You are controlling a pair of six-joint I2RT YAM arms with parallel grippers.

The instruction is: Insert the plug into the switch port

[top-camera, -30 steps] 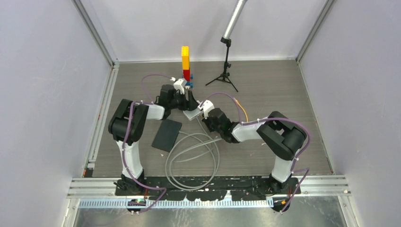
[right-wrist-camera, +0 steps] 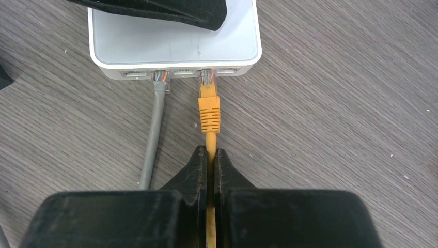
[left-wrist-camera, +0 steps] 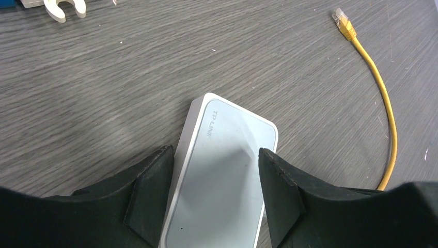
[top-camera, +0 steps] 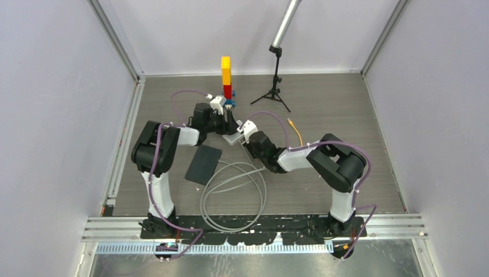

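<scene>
In the left wrist view, the white TP-LINK switch [left-wrist-camera: 227,170] lies between the fingers of my left gripper, which is shut on its sides. The right wrist view shows the yellow cable [right-wrist-camera: 210,140] pinched by my right gripper, shut just behind the ribbed boot. Its clear plug [right-wrist-camera: 207,77] is at a port on the switch's [right-wrist-camera: 175,39] front face, lined up with it; how deep it sits I cannot tell. A grey cable [right-wrist-camera: 156,119] is plugged into another port to the left.
Toy bricks [top-camera: 226,72] and a black tripod [top-camera: 275,86] stand at the back. A dark flat panel [top-camera: 203,165] and coiled grey cable [top-camera: 264,196] lie in front. The other yellow cable end [left-wrist-camera: 343,20] rests on the table, right of the switch.
My right gripper and arm have shifted slightly left, toward the switch. The left arm shows almost no movement.
</scene>
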